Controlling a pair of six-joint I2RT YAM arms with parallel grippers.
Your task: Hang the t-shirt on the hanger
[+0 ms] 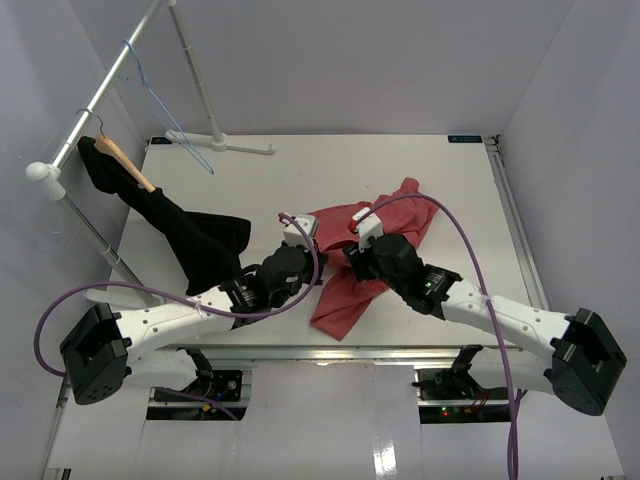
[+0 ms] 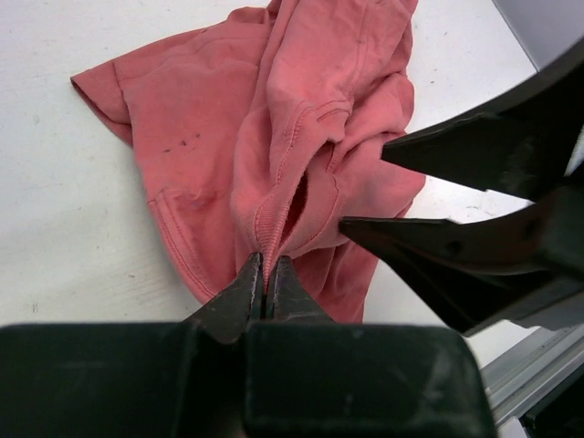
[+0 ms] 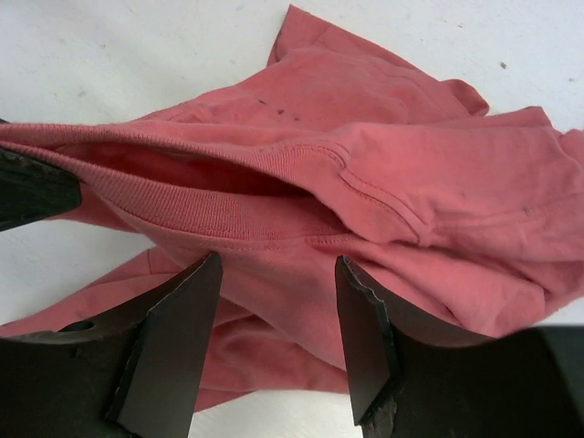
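The red T-shirt (image 1: 340,310) lies crumpled mid-table. My left gripper (image 1: 315,262) is shut on a hemmed edge of it (image 2: 274,210), lifting that edge so the opening gapes. In the right wrist view the ribbed edge (image 3: 210,210) runs toward the left gripper's black tip. My right gripper (image 1: 360,258) is close beside the left one, its fingers (image 3: 164,338) spread open over the shirt with fabric visible between them. A blue wire hanger (image 1: 170,115) hangs empty on the rail at the upper left.
A white clothes rack (image 1: 90,105) stands on the left, holding a wooden hanger (image 1: 125,160) with a black garment (image 1: 180,230) that drapes onto the table. Bare table (image 1: 240,175) lies behind the shirt and to its right.
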